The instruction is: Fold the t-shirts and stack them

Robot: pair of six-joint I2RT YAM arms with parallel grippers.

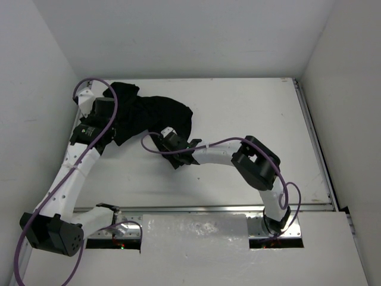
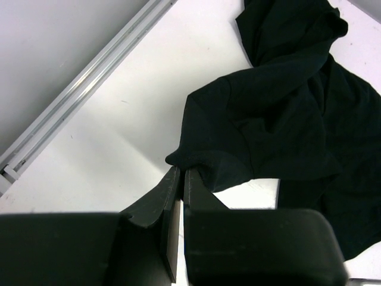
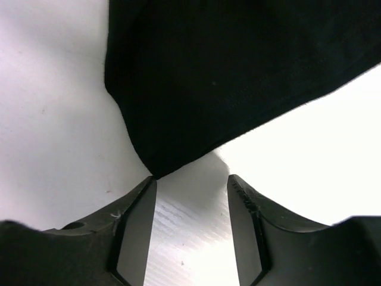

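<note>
A black t-shirt (image 1: 149, 110) lies crumpled across the upper left of the table. In the left wrist view my left gripper is shut at a raised fold of the black cloth (image 2: 238, 131), its fingertips at the fabric's edge. In the right wrist view my right gripper is part open over a corner of the cloth (image 3: 196, 89), the left fingertip at that corner, the other over bare white table.
The right half of the white table (image 1: 256, 107) is clear. Metal rails (image 1: 314, 143) run along its edges, with walls around the back and sides.
</note>
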